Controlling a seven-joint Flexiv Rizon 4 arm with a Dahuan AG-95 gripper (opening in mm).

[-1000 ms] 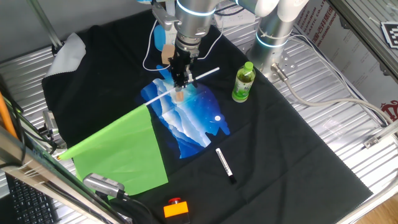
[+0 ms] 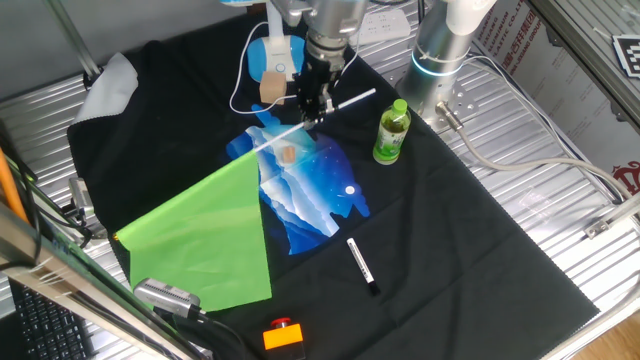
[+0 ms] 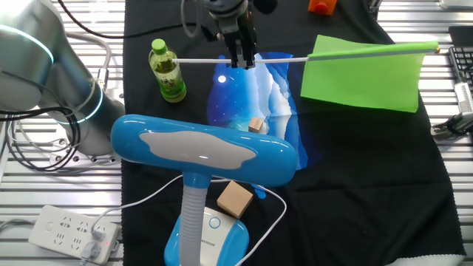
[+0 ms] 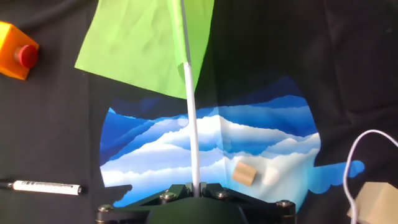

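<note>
My gripper (image 2: 314, 118) is shut on the white pole of a green flag. In the wrist view the pole (image 4: 192, 130) runs straight up from between the fingertips, and the green cloth (image 4: 140, 46) hangs off its far part. The pole's bare end sticks out past the fingers toward the green-capped bottle (image 2: 391, 132) in exterior view 1. From the opposite side, the gripper (image 3: 242, 63) holds the pole about level, with the flag cloth (image 3: 362, 77) stretching to the right. Whether the cloth's lower edge touches the table is unclear.
Beneath the gripper lies a blue-and-white printed sheet (image 2: 325, 180) with a small wooden block (image 4: 244, 173) on it. A marker (image 2: 361, 266), an orange box with a red button (image 2: 283, 336), a larger block (image 3: 234, 199) and a blue lamp (image 3: 203, 151) stand around. The front right cloth is clear.
In exterior view 1, my gripper has moved right and slightly up in the picture, carrying the flag along. The pole's bare end now reaches nearer the bottle's top. Other objects have stayed put.
</note>
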